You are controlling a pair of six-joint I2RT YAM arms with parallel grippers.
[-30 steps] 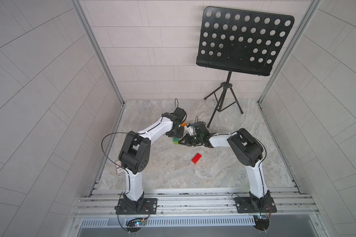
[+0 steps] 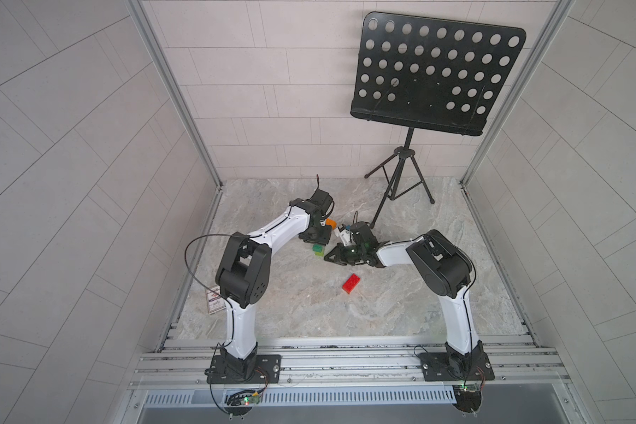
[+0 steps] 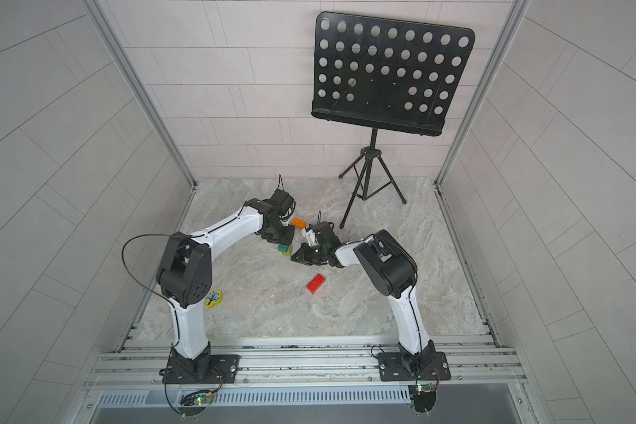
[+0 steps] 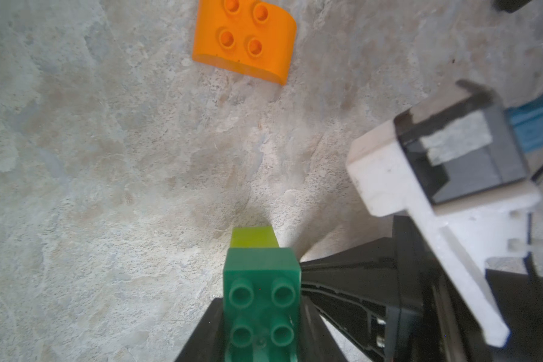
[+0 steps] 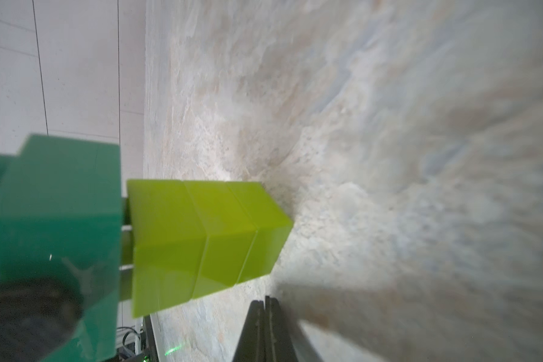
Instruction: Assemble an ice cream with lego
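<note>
My left gripper is shut on a dark green brick, from whose lower end a stack of lime green pieces extends. My right gripper is shut, empty between its fingertips, low over the floor beside the lime stack. An orange curved brick lies behind them, studs up. A red brick lies on the floor in front of my grippers.
A black music stand with tripod legs stands at the back right. A small yellow round object lies at the front left. The marble floor is mostly clear around the red brick.
My left gripper has shifted slightly to the right with the green bricks. My right gripper has moved slightly right and toward the front, away from the orange brick.
</note>
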